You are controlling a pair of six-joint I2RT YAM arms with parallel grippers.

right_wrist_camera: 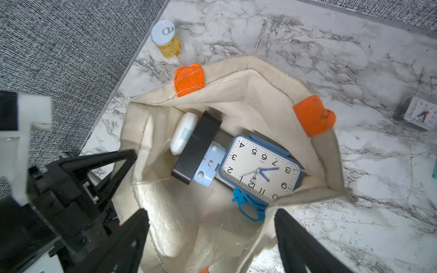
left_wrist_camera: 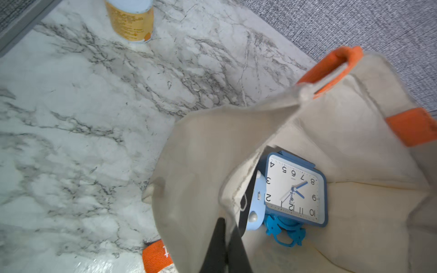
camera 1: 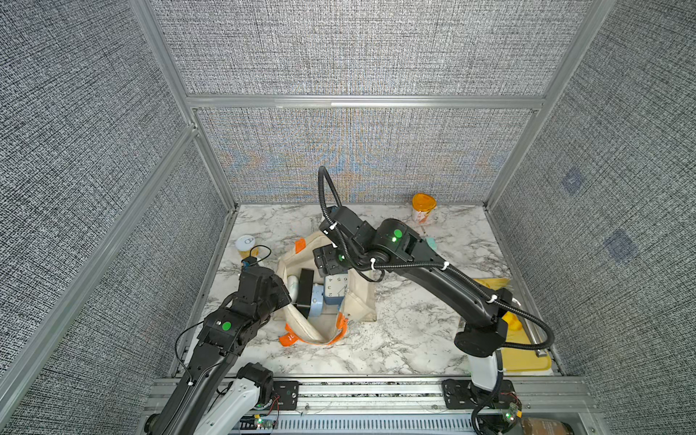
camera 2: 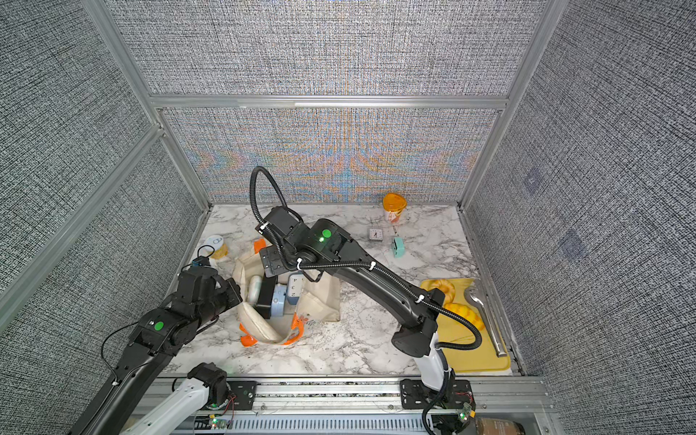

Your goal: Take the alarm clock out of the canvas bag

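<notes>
The canvas bag (right_wrist_camera: 245, 95) lies open on the left-middle of the table. Inside, the blue alarm clock (right_wrist_camera: 248, 166) lies face up beside a light blue object (right_wrist_camera: 205, 173), a black block (right_wrist_camera: 191, 154), a white cylinder (right_wrist_camera: 184, 132) and a blue piece (right_wrist_camera: 248, 207). My left gripper is shut at the bag's near-left rim, with the canvas pulled up at its tips. My right gripper hangs over the bag above the clock, part open, its fingers blurred, nothing seen between them.
A can (right_wrist_camera: 167, 43) stands left of the bag, an orange tub (camera 2: 393, 205) at the back, a small clock (camera 2: 375, 234) and a teal item (camera 2: 398, 246) right of centre, and a yellow tray (camera 2: 493, 362) at the right.
</notes>
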